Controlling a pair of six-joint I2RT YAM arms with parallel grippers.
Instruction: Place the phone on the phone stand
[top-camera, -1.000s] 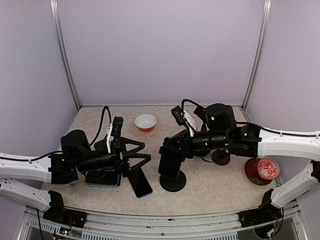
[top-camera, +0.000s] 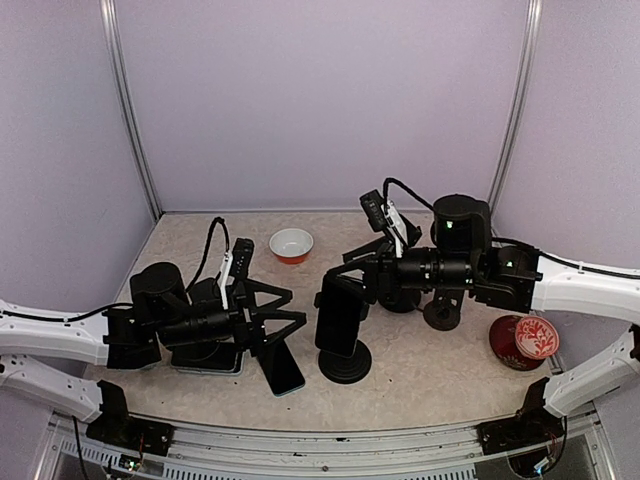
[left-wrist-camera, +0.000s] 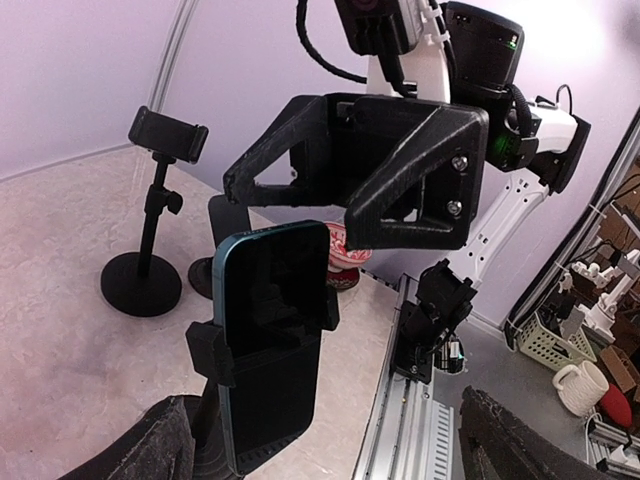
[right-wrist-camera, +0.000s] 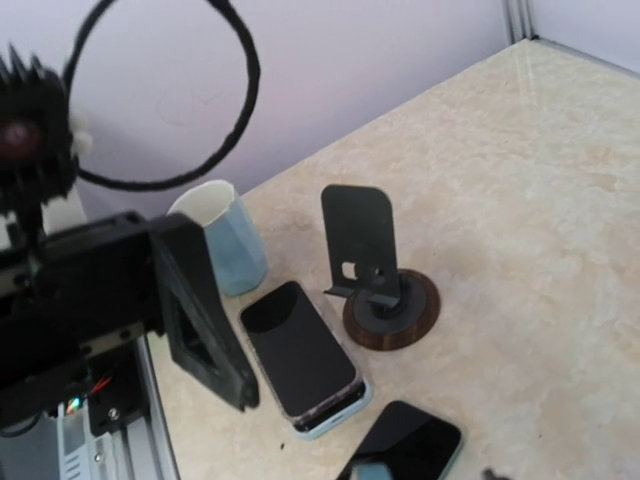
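A black phone (top-camera: 338, 320) (left-wrist-camera: 270, 300) stands upright in the clamp of a phone stand with a round black base (top-camera: 345, 365), at the centre front of the table. My right gripper (top-camera: 355, 265) is open just above the phone's top edge, apart from it in the left wrist view. My left gripper (top-camera: 295, 308) is open to the left of the stand, nothing between its fingers, facing the phone.
Another phone (top-camera: 282, 370) lies on the table, with more phones, a small stand (right-wrist-camera: 360, 240) and a cup (right-wrist-camera: 230, 240) at the left. A white-red bowl (top-camera: 291, 243) sits at the back, further stands and red bowls (top-camera: 536, 338) at the right.
My right gripper has risen and moved slightly right, off the phone, which stays in the stand. My left gripper has shifted slightly right.
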